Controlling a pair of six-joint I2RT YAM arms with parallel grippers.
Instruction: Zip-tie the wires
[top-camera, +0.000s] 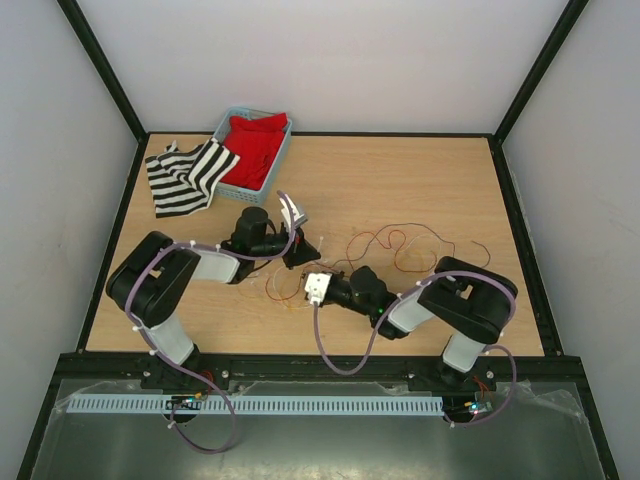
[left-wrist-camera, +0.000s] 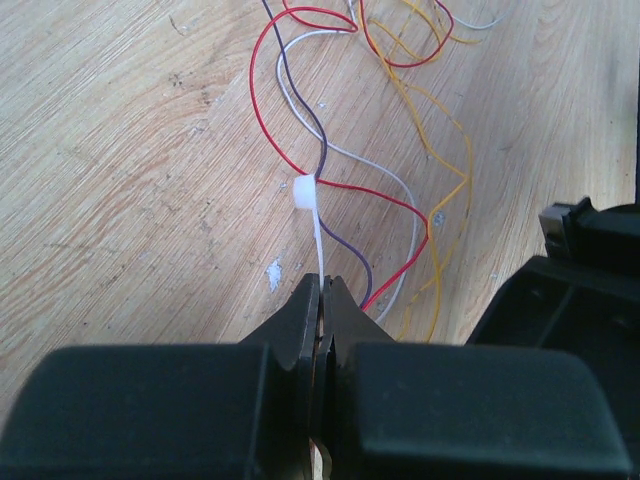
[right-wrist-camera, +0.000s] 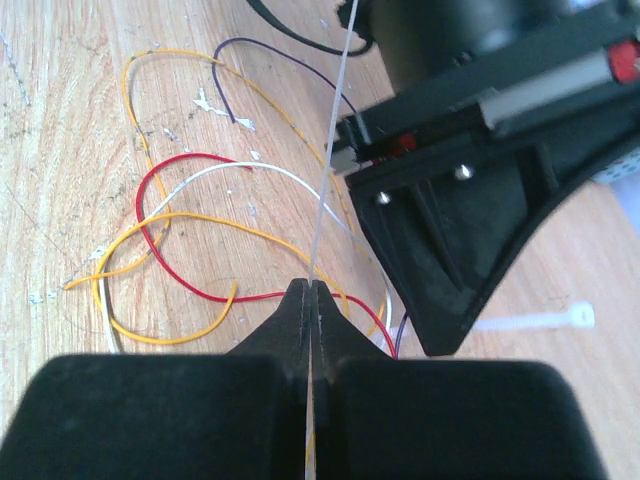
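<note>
In the left wrist view my left gripper is shut on a thin white strap. The square head (left-wrist-camera: 305, 192) of this zip tie juts out beyond the fingertips. Red, purple, white and yellow wires (left-wrist-camera: 390, 200) lie loosely below on the table. My right gripper, shut, has a narrow pale strip (right-wrist-camera: 331, 130) running up from its fingertips and out of frame, seemingly a zip tie's tail. Beyond it, the zip tie's head (right-wrist-camera: 580, 315) sticks out past my left gripper's fingers (right-wrist-camera: 440, 270). The strap's path between the grippers is hidden.
Behind my left arm stands a blue-grey basket (top-camera: 268, 190) of red cloth, with a striped black-and-white cloth (top-camera: 180, 180) beside it. More loose wires (top-camera: 400, 245) spread right of the grippers. The back right of the table is clear.
</note>
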